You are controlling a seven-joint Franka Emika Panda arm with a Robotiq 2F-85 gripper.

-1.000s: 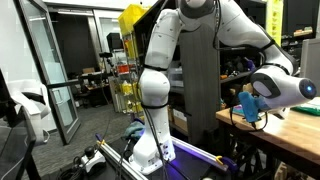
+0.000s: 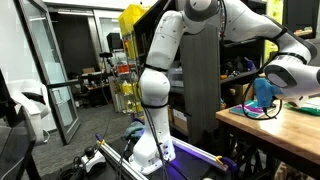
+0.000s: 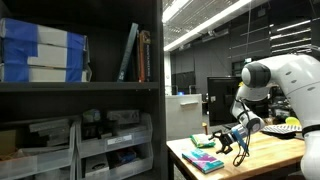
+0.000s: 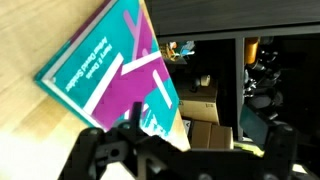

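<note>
A teal book (image 4: 110, 62) with magenta and white stripes lies flat on the wooden table, spine lettering showing in the wrist view. Exterior view 2 shows a book (image 3: 205, 160) in teal and pink near the table's left end. My gripper is above the tabletop, open and holding nothing that I can see. Its dark fingers cross the bottom of the wrist view, apart from the book. In exterior view 2 the gripper (image 3: 214, 134) hovers over the table beyond the book, small and hard to make out.
A green-and-white item (image 3: 203, 141) lies farther back on the table (image 3: 285, 155). Dark shelves (image 4: 215, 45) with boxes stand past the table's edge. A tall bookcase (image 3: 75, 95) with bins fills the left of exterior view 2. Bare wood is to the right.
My arm has risen from the table in exterior view 1. The blue wrist part has shifted up and slightly right.
</note>
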